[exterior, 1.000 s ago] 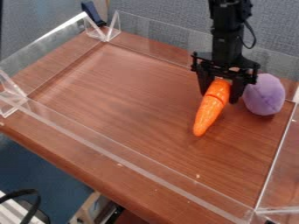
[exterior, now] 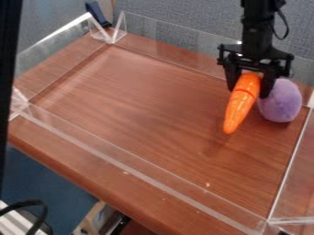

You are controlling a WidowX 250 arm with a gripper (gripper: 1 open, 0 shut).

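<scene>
My black gripper [exterior: 252, 72] is at the upper right, shut on an orange carrot [exterior: 240, 103] that hangs tilted, tip pointing down toward the table. A purple round object [exterior: 282, 103], perhaps an eggplant or onion, lies just right of the carrot, partly behind it.
The wooden table [exterior: 135, 110] is bounded by clear plastic walls along its edges. Its middle and left are clear. A cable and some dark items sit outside at the lower left.
My gripper has moved up and to the right with the carrot, which now sits higher and nearer the purple object.
</scene>
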